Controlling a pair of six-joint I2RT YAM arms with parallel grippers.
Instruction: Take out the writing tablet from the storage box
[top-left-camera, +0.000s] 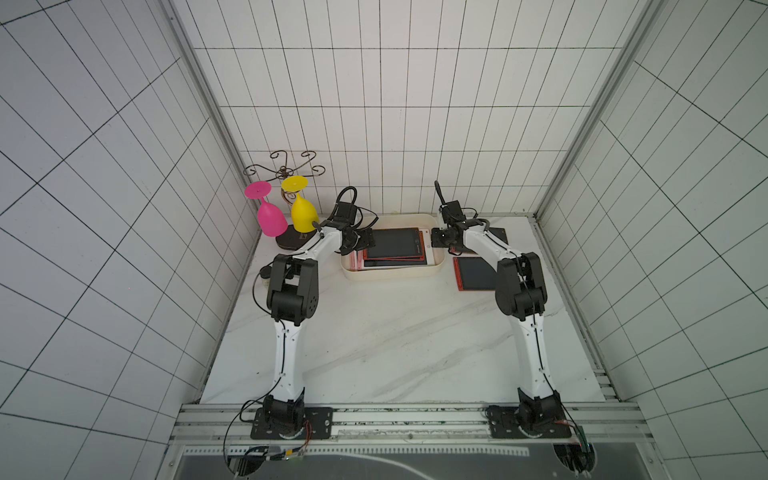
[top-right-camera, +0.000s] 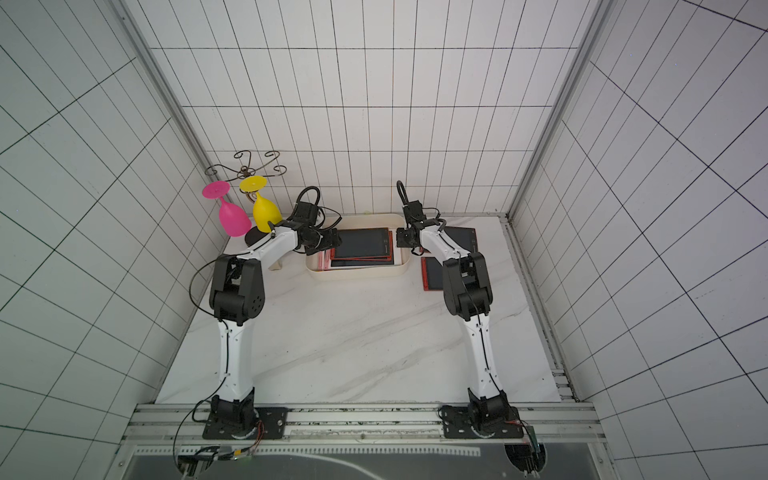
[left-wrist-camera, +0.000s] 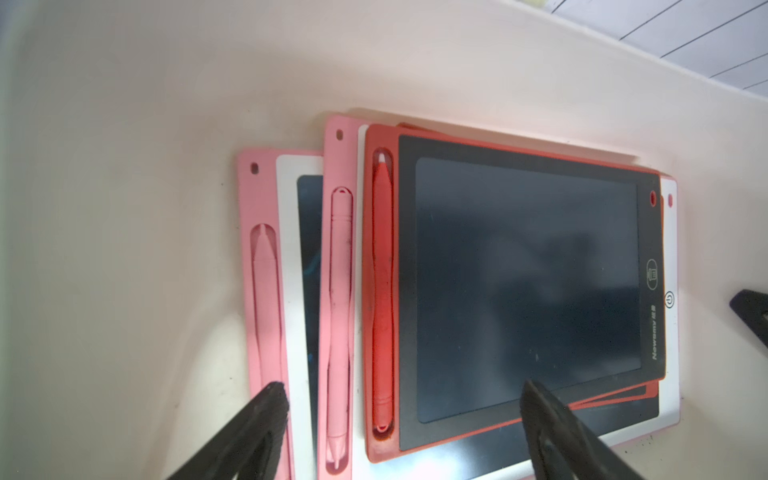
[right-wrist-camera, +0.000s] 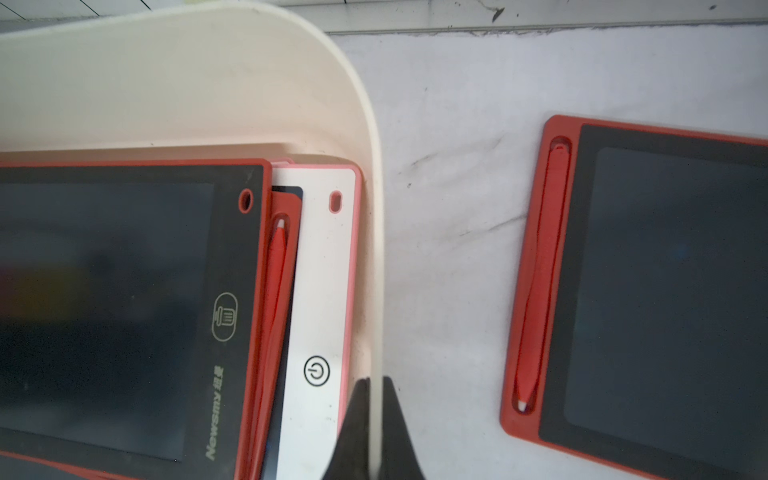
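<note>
A cream storage box (top-left-camera: 392, 273) at the back centre holds stacked writing tablets: a red one (left-wrist-camera: 528, 288) on top, pink and white ones (left-wrist-camera: 340, 288) beneath. My left gripper is open over the stack at the box's left end, nothing between its fingers. My right gripper is shut at the box's right wall, with the thin rim between its fingertips.
Red-edged tablets (right-wrist-camera: 656, 296) lie on the table right of the box. Pink (top-left-camera: 270, 217) and yellow (top-left-camera: 304, 214) goblets hang on a black stand at the back left. The front of the table (top-left-camera: 400, 344) is clear.
</note>
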